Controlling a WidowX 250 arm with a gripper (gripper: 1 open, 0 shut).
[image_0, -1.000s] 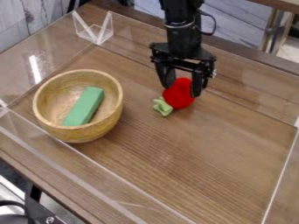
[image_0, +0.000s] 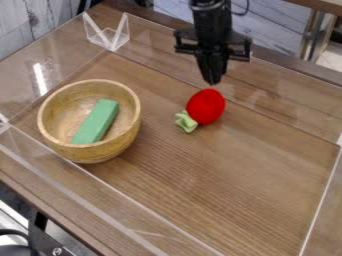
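Note:
My gripper (image_0: 211, 76) hangs near the top centre of the camera view, dark and narrow, its fingertips close together and shut, with nothing visible between them. Just below and slightly in front of it, apart from the fingertips, a red rounded object (image_0: 206, 105) lies on the wooden table (image_0: 241, 190). A small light-green piece (image_0: 186, 122) lies at its lower left, touching or very close to it.
A wooden bowl (image_0: 58, 113) at the left holds a green block (image_0: 96, 121). A clear angular object (image_0: 110, 33) lies at the upper left. The table's right and front are clear.
My gripper has moved up and back from the red object, which now shows fully below it in about the same place.

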